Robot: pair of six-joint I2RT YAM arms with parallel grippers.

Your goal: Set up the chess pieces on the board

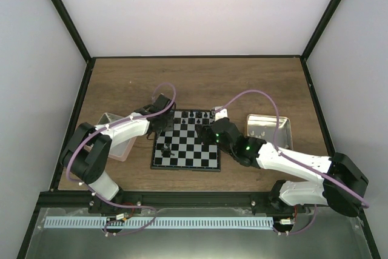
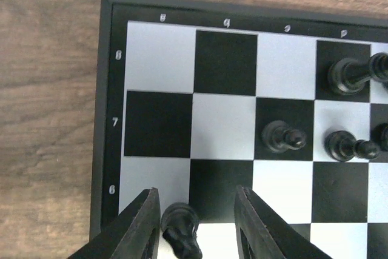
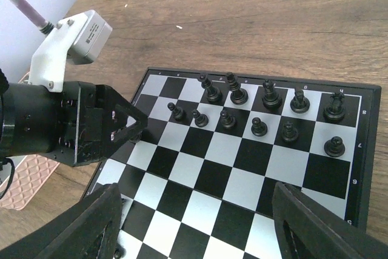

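My left gripper is open over the left side of the chessboard (image 1: 185,161); a black piece (image 2: 180,228) stands between and just beyond its fingertips at the sixth row. Other black pieces, including a pawn (image 2: 283,136) and a taller piece (image 2: 353,74), stand in the far two rows. In the right wrist view my left gripper reaches in from the left, and the black pieces line the back rows (image 3: 270,98). My right gripper is open above the right part of the board, nothing visible between its fingers.
A pale pink-rimmed container (image 1: 121,154) sits left of the board, partly under the left arm. A metal tray (image 1: 268,127) lies to the right. The wooden table behind the board is clear.
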